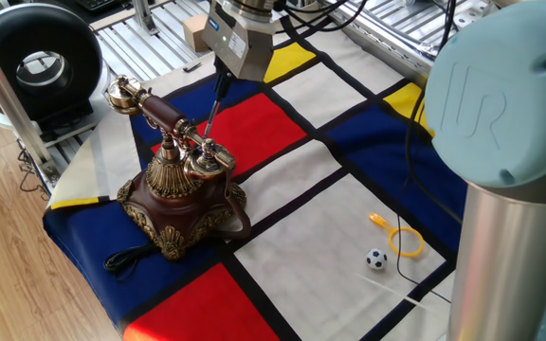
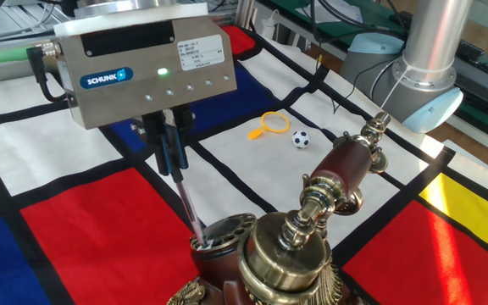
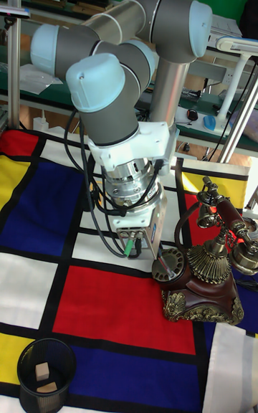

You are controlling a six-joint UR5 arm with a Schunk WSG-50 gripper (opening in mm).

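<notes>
An antique-style brown and gold telephone (image 1: 175, 189) stands on the patterned cloth, its handset (image 2: 342, 172) resting on the cradle. In exterior view 2 my gripper (image 2: 176, 176) points downward, its dark fingers closed around a thin metal rod (image 2: 190, 207). The rod slants down, and its lower tip is at the phone's round dial (image 2: 224, 233); whether it sits in a finger hole cannot be made out. From exterior view 3 the gripper hangs just left of the dial (image 3: 168, 264), the fingers largely dark and hard to see there.
On a white patch lie a yellow ring-shaped toy (image 1: 405, 241) and a small football (image 1: 376, 259), well away from the phone. A black mesh cup (image 3: 47, 376) holding wooden blocks stands at a cloth corner. The red patch (image 3: 126, 310) beside the phone is bare.
</notes>
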